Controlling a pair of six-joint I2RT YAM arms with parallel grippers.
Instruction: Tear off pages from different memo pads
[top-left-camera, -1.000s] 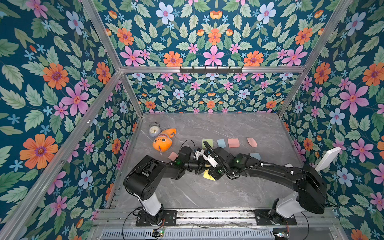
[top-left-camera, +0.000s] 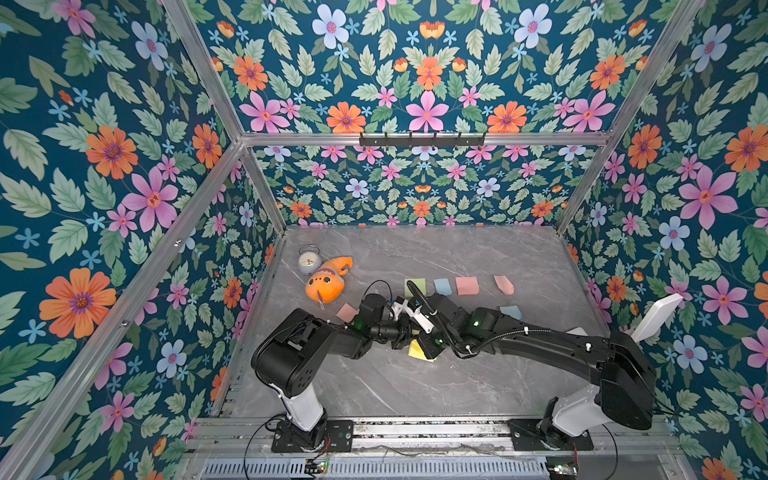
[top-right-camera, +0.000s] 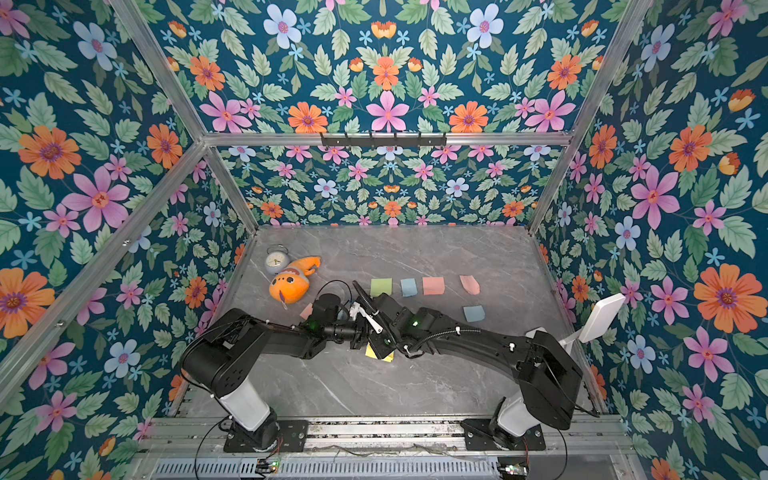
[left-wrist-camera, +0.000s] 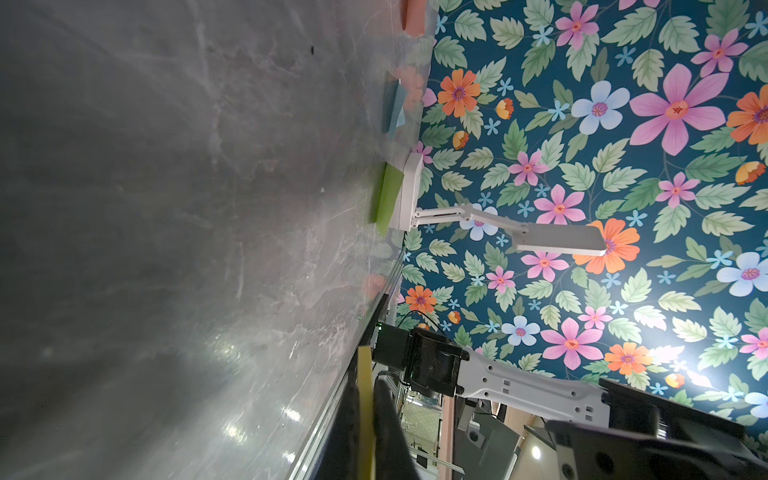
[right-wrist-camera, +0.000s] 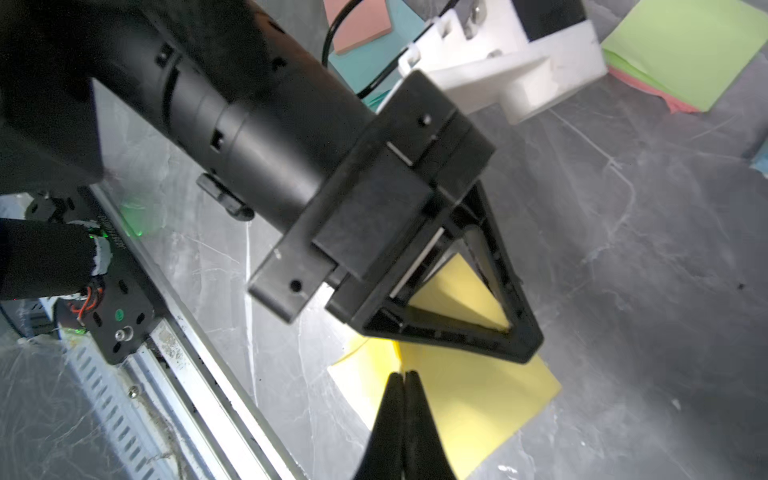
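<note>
The yellow memo pad is held off to the front centre by my left gripper, which is shut on it; the pad shows edge-on between the fingers in the left wrist view. In the right wrist view the left gripper's triangular finger (right-wrist-camera: 448, 342) lies across the pad. My right gripper is shut with nothing between its fingers. Its tips are over the pad's face, and a lifted yellow page corner (right-wrist-camera: 364, 348) stands outside them. Both grippers nearly touch, hiding part of the pad in the top views.
Behind the arms lie a green pad (top-left-camera: 415, 284), a blue pad (top-left-camera: 442, 285), a pink pad (top-left-camera: 467, 285), a curled pink page (top-left-camera: 503, 284) and a blue sheet (top-left-camera: 510, 312). An orange plush (top-left-camera: 326, 281) and a clock (top-left-camera: 309, 260) stand back left. The front table is clear.
The arms shift only slightly, the right arm by a small amount. My right gripper closes next to the lifted corner of the yellow page and misses it. The visible patch of yellow between the grippers changes a little in shape and place.
</note>
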